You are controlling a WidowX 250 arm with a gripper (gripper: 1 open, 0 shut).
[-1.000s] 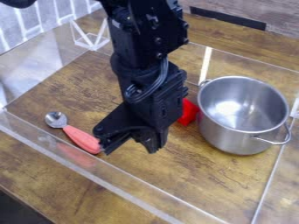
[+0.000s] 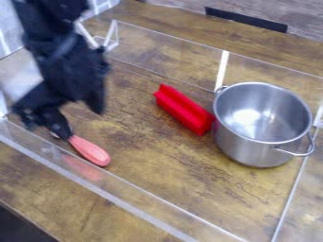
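Observation:
My black gripper [image 2: 57, 99] is at the left, motion-blurred, low over a spoon with a pink handle [image 2: 89, 149], whose head end is hidden behind it; whether the fingers are open or shut cannot be made out. A red bar-shaped object [image 2: 183, 109] lies in the middle, beside a steel pot [image 2: 262, 142] with two handles on the right.
The wooden table [image 2: 151, 198] has clear low walls or strips round the work area. Free room lies in front of the red object and behind it. A dark object [image 2: 246, 21] sits at the back edge.
The arm has swung left from the middle to above the spoon's head, uncovering the red object. The spoon, red object and pot look unmoved.

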